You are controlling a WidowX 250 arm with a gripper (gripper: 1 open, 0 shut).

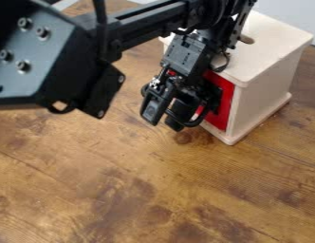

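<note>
A black robot arm reaches in from the upper left, and its gripper [173,106] is low in front of a white wooden box [262,95] with a red front face [218,116]. The gripper's dark fingers hang close to that red face; whether they touch it cannot be told. The arm and its cables hide much of the box's front and left side. Whether anything is between the fingers cannot be seen.
The brown wooden floor [135,190] is clear across the lower part of the view and to the right of the box. A pale wall or surface shows at the top right behind the box.
</note>
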